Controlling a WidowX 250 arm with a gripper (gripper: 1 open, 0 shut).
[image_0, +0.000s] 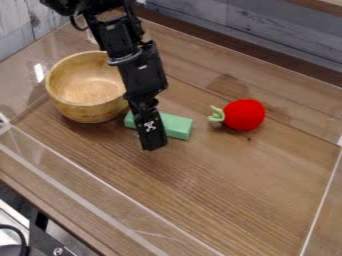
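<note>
My gripper (148, 132) hangs over a green block (174, 127) lying on the wooden table, its fingers open and reaching down around the block's left and middle part, partly hiding it. A wooden bowl (70, 90) sits to the left, and a red tomato-like object (245, 115) with a green stem lies to the right, apart from the block.
The wooden table (241, 195) is otherwise clear in the front and right. A dark cable (11, 236) shows at the lower left corner. The table's back edge and a grey wall are at the top right.
</note>
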